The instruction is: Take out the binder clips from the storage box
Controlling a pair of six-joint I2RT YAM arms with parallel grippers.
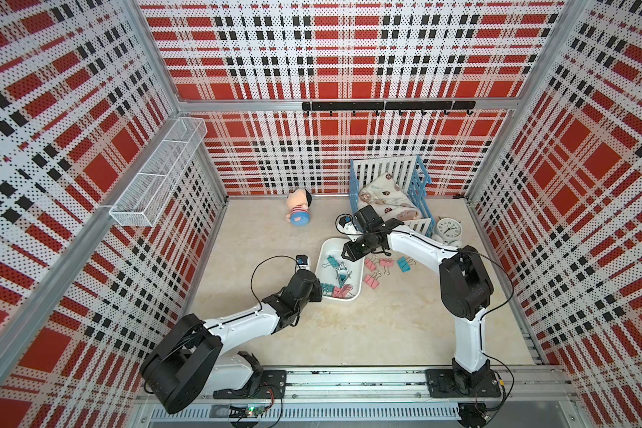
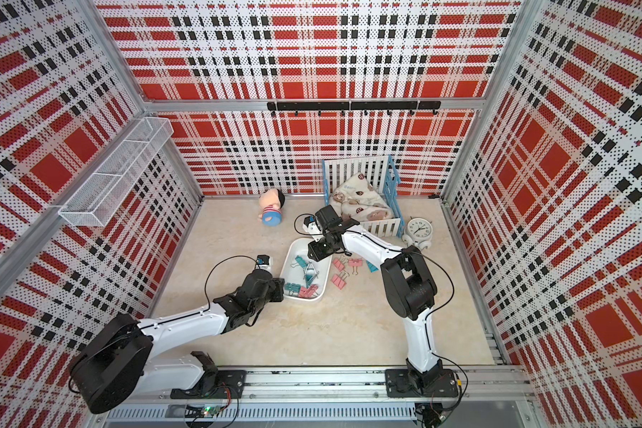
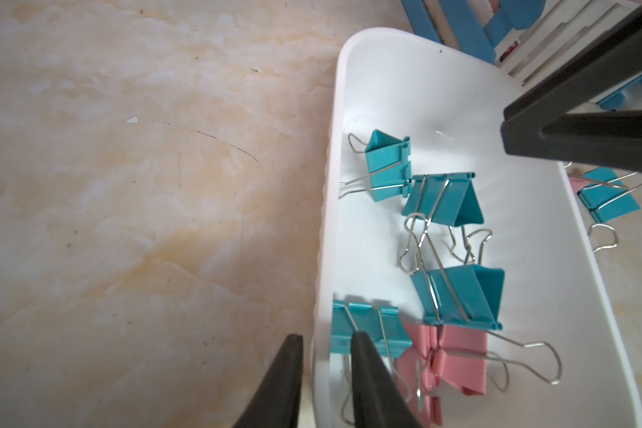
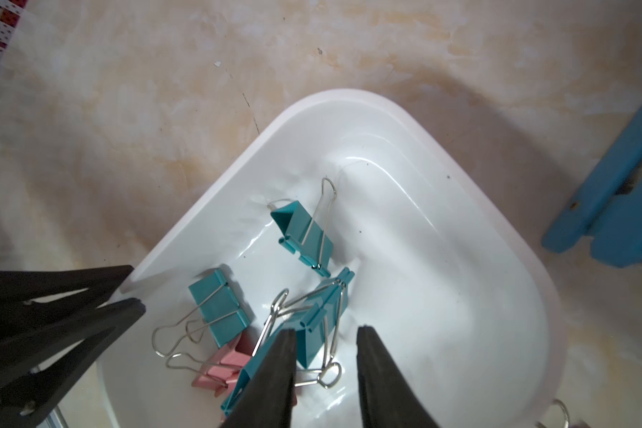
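The white storage box (image 1: 354,294) stands mid-table with teal and pink binder clips inside. In the left wrist view, teal clips (image 3: 446,199) lie across its floor, and a pink clip (image 3: 462,360) sits near its front end. My left gripper is open, one finger on either side of the box's left rim, with gaps showing beside the wall. Over the box, my right gripper hangs open with no clip held; teal clips (image 4: 314,314) show beneath and left of its fingers.
Several pink clips (image 1: 371,281) and a teal clip (image 1: 404,264) lie on the table right of the box. Behind stand a blue-and-white crib (image 1: 354,178), a doll (image 1: 299,216) and a clock (image 1: 448,229). The front table is clear.
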